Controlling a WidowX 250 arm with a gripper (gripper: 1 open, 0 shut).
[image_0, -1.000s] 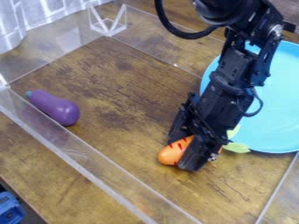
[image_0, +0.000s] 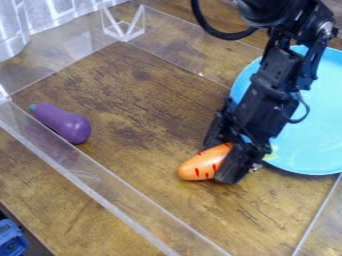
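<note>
An orange toy carrot (image_0: 201, 166) with dark stripes lies on the wooden surface at the lower middle. My black gripper (image_0: 227, 152) is down over its right end, at the left edge of the blue plate; whether the fingers are closed on the carrot is hard to tell, as the gripper hides that end.
A blue plate (image_0: 315, 110) fills the right side, partly behind the arm. A purple toy eggplant (image_0: 62, 123) lies at the left. Clear plastic walls border the wooden surface, with bare wood in the middle and foreground.
The gripper has shifted slightly, and the carrot now shows more of its body, lying a little further left and more slanted, its right end swung toward the back.
</note>
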